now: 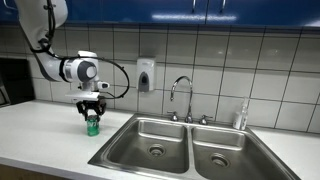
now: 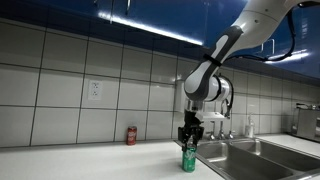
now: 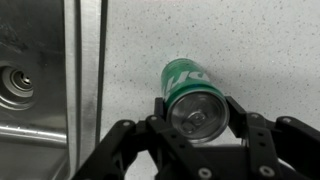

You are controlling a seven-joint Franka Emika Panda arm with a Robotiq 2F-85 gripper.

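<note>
A green can [image 1: 92, 126] stands on the white counter left of the sink. My gripper [image 1: 92, 111] points down over it and is shut on its upper part, as the wrist view shows with a finger on either side of the can's round silver top [image 3: 196, 115]. In exterior view 2 the same can [image 2: 188, 160] is upright, its lower part clear of the fingers. Whether its base touches the counter is hard to tell.
A double steel sink [image 1: 160, 150] with a faucet lies to the right of the can. Against the tiled wall stands a reddish-brown can [image 2: 131, 135]. A soap bottle [image 1: 240, 116] is at the far right behind the sink. The counter's left side holds a black box-like appliance.
</note>
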